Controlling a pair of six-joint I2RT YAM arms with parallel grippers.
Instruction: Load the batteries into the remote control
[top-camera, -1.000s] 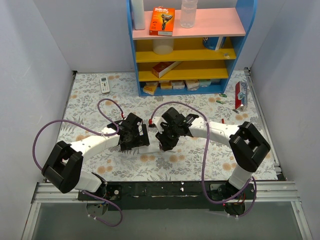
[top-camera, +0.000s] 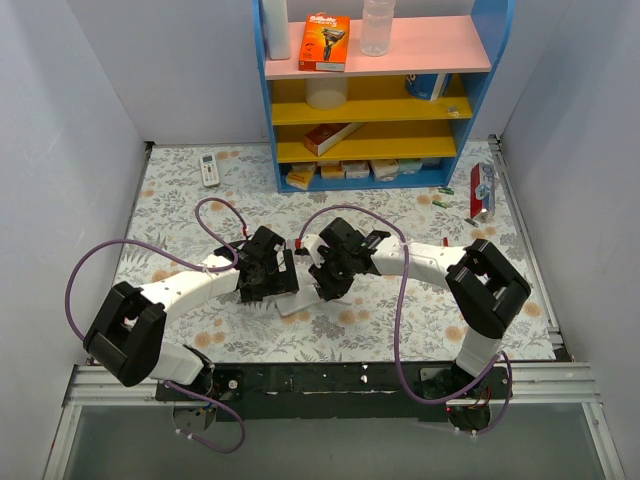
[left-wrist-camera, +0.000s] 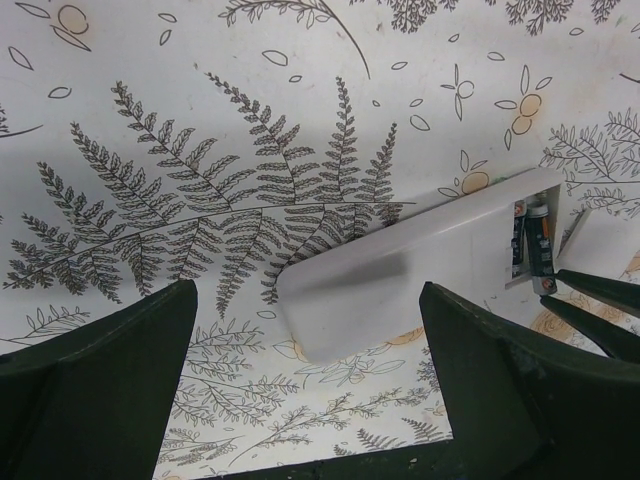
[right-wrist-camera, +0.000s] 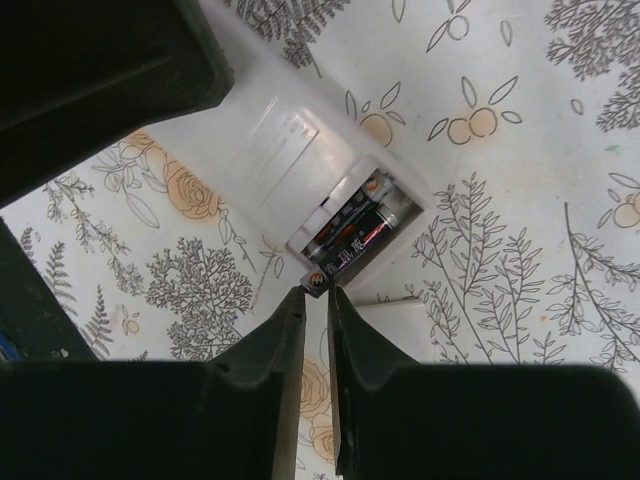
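Note:
The white remote (left-wrist-camera: 390, 280) (right-wrist-camera: 260, 140) lies face down, its battery compartment open at one end. Two batteries (left-wrist-camera: 539, 240) (right-wrist-camera: 352, 240) are in the compartment, the nearer one's end raised over the rim. My right gripper has its narrowly parted fingertips at that raised end; whether they hold it is unclear. My left gripper (top-camera: 287, 270) stands open above the remote's other end, nothing between its fingers. A white piece, likely the cover (right-wrist-camera: 385, 330), lies beside the compartment.
A blue shelf unit (top-camera: 455, 150) with boxes stands at the back. Another remote (top-camera: 209, 170) lies at back left. Loose batteries (top-camera: 440, 203) and a red package (top-camera: 482, 190) lie at right. Patterned table is clear toward the front right.
My right arm has shifted slightly left at the compartment end of the remote. The left arm looks unchanged.

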